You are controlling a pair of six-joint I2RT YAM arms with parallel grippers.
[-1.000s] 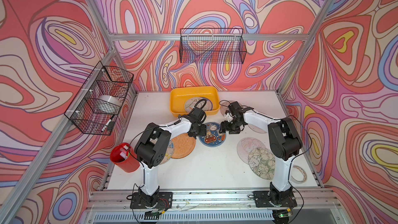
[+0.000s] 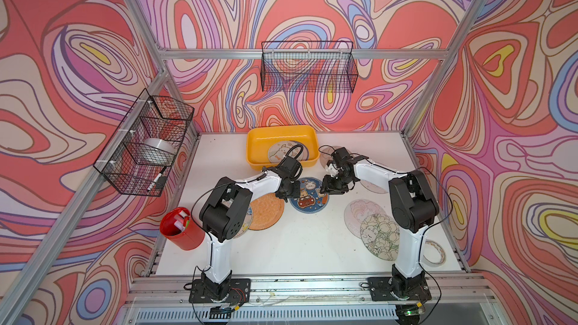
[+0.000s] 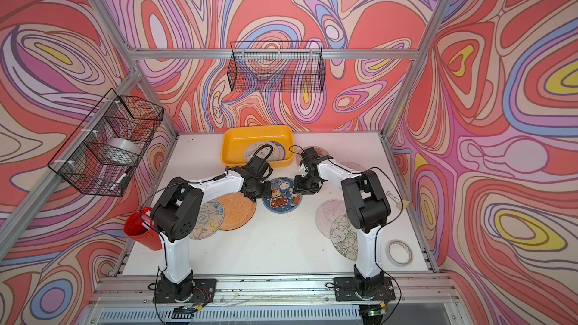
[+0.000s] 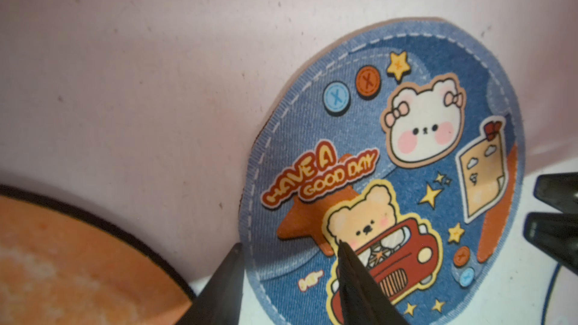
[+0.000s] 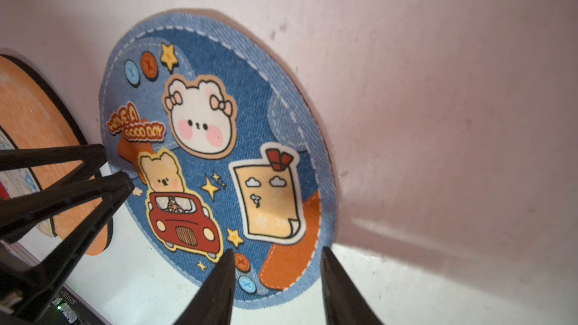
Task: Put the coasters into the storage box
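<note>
A blue denim-print coaster (image 2: pixel 309 195) lies on the table between my grippers, low at their fingertips. My left gripper is over its left edge, fingers apart, nothing seen lifted between them. My right gripper is at its right edge, fingers apart too. The orange storage box (image 2: pixel 259 144) stands at the back with a pale coaster (image 2: pixel 283 151) in it. An orange coaster (image 2: pixel 263 216) lies left of the blue one; pink (image 2: pixel 358 210) and floral (image 2: pixel 379 240) coasters lie at right, overlapping.
A red bucket (image 2: pixel 183 234) stands at front left; a white ring-like item (image 3: pixel 398 261) lies at front right. Wire baskets hang at back and left. More pale coasters lie behind the right arm. The front middle of the table is clear.
My left gripper has moved very slightly right, toward the blue coaster. The right gripper shows little or no movement.
</note>
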